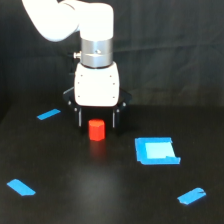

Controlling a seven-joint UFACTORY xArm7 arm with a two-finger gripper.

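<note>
A small red block [97,131] stands on the dark table, a little left of the middle of the view. Directly over it, as seen from the camera, hangs my white gripper [97,121]. Its dark fingers stand apart, one toward each side of the block, so the gripper is open. Nothing is held between them. How near the fingertips are to the block in depth cannot be told, since they are dark against a dark background.
To the right lies a blue tape square [157,150] with a pale middle. Single strips of blue tape mark the table at the left front [21,187], right front [191,196] and left back [48,114]. Free dark table surrounds the block.
</note>
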